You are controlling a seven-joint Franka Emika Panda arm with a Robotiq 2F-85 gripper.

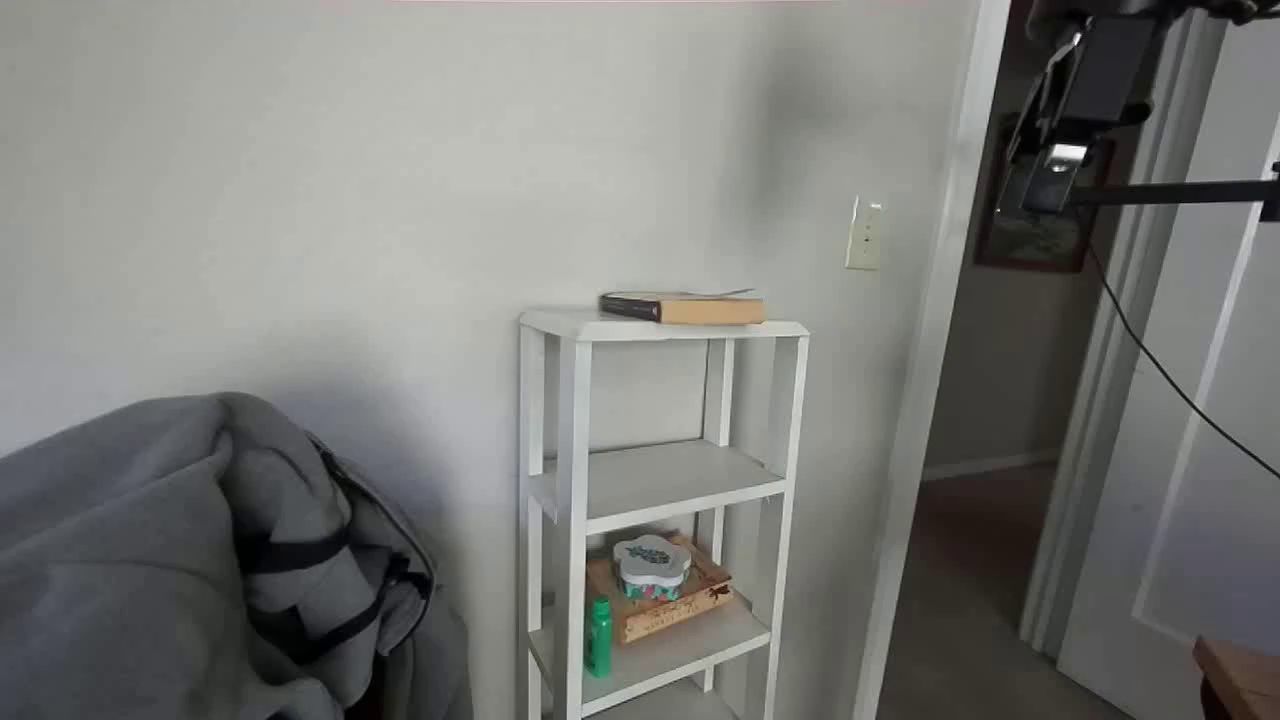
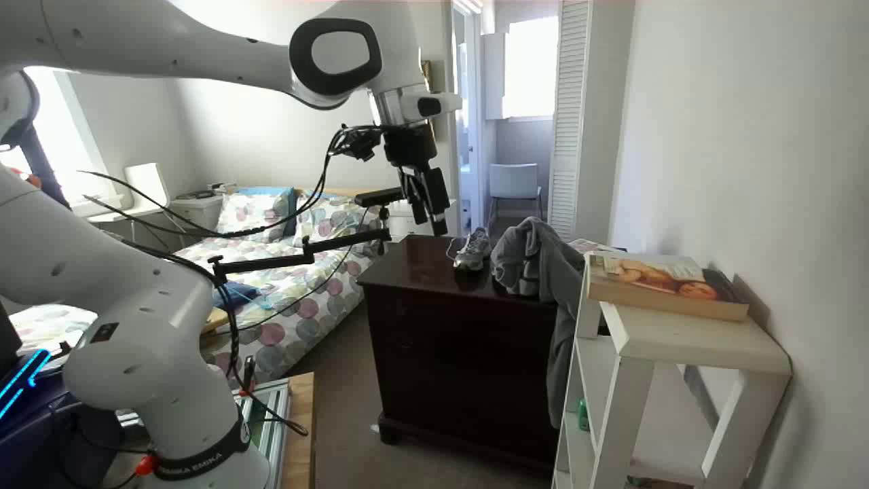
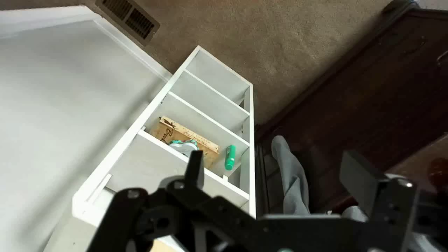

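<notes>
My gripper is open, its two black fingers wide apart with nothing between them. In exterior view 2 the gripper hangs in the air above the dark dresser, near a sneaker. A white shelf unit stands against the wall, with a thick book lying on its top. On a lower shelf sit a green bottle and a wooden box with a flower-shaped tin on it. The wrist view also shows the green bottle, beside the wooden box.
A grey cloth drapes over the right end of the dark dresser, close to the shelf unit. The shelf directly under the top is bare. Carpet lies open in front of the shelves. A bed stands behind the arm.
</notes>
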